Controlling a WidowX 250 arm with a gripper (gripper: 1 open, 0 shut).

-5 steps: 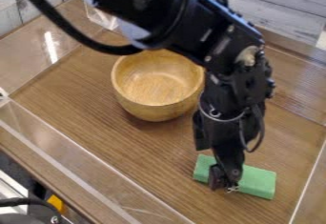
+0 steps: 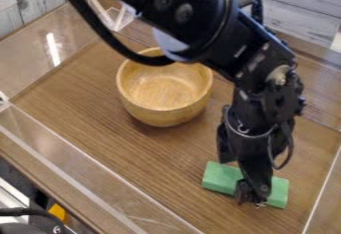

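Note:
A green rectangular block lies flat on the wooden surface at the lower right. My black gripper points down over it, its tips low at the middle of the block and partly hiding it. The gripper is open; whether its fingertips touch the block is hard to tell.
A yellow-tan bowl sits behind and to the left of the gripper. The bare wooden surface is clear at left and front, bordered by pale edges at the left and right and a white panelled wall at the back.
Compared with a second ago, the gripper has shifted slightly right over the block. The block and bowl look unmoved.

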